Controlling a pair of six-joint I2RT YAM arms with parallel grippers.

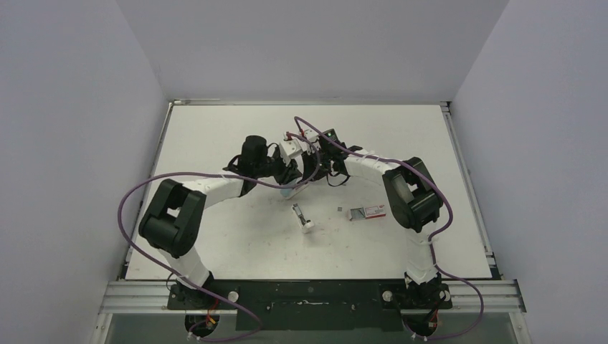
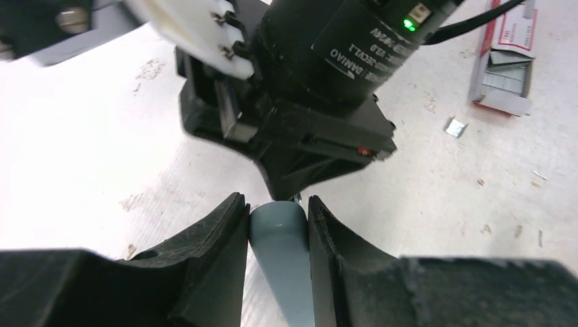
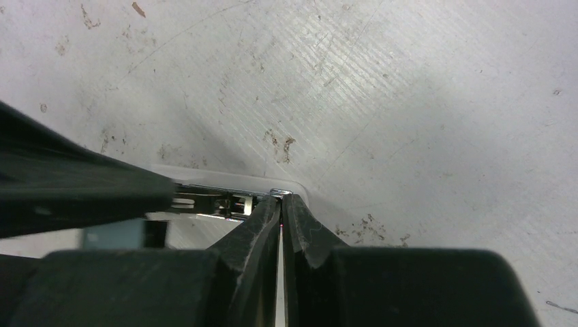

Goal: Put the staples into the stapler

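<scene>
The stapler's white and metal body (image 3: 232,178) lies near mid-table beneath both wrists, mostly hidden from above. My right gripper is shut on its metal end. My left gripper is shut on a grey-blue stapler part (image 2: 283,266), just beside the right gripper. A white and metal piece (image 1: 307,225) lies in front of them on the table.
An open staple box (image 2: 501,87) lies to the right, with a small staple strip (image 2: 455,127) beside it and a few loose bits nearby. The front and far left of the table are clear.
</scene>
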